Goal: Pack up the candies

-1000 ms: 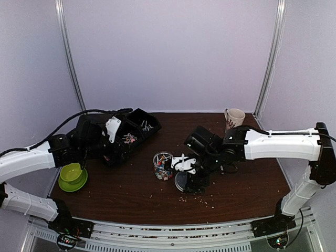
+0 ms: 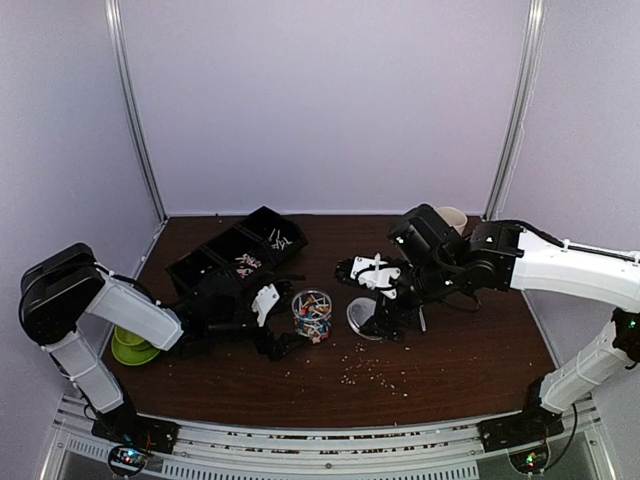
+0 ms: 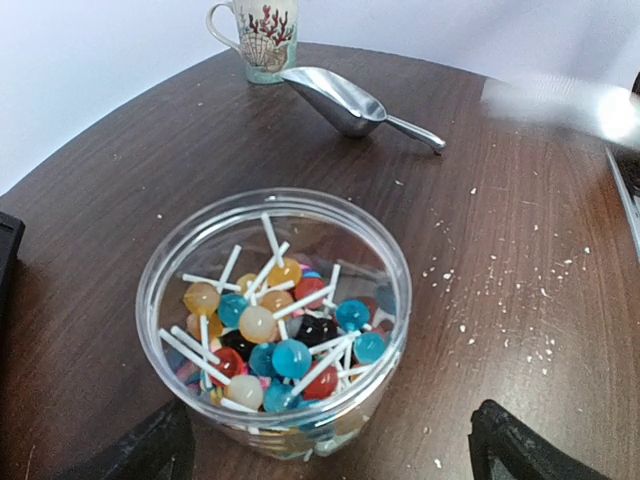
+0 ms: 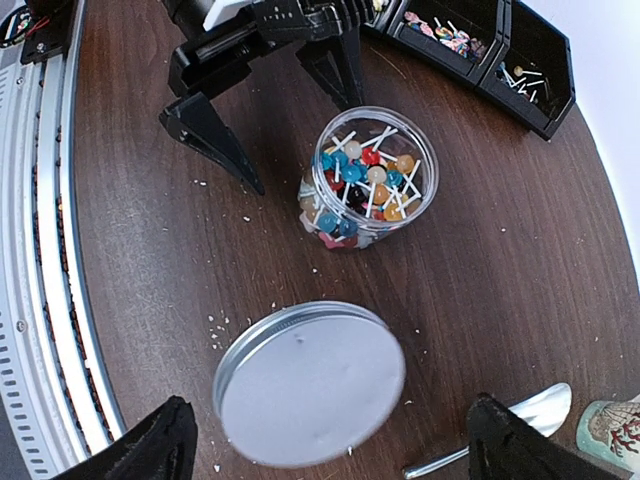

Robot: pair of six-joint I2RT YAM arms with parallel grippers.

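The clear jar (image 3: 375, 395), filled with lollipops and other candies, stands upright on the table. My left gripper (image 2: 285, 327) is open beside it, the jar's base lying ahead between its fingers in the left wrist view. The silvery round lid (image 4: 312, 385) shows blurred in the right wrist view, with gaps between its edges and both fingers. My right gripper is open above it. In the left wrist view the lid appears as a pale blur (image 3: 560, 105) above the tabletop. Whether it touches the table, I cannot tell.
A black compartment tray (image 2: 213, 257) with candies lies at back left. Green dishes (image 2: 133, 348) sit left. A metal scoop (image 3: 345, 100) and a mug (image 3: 268, 40) are toward the back right. White crumbs (image 2: 365, 370) dot the front table, otherwise clear.
My left gripper has come from the tray to the jar. The right gripper has shifted right and away from the jar.
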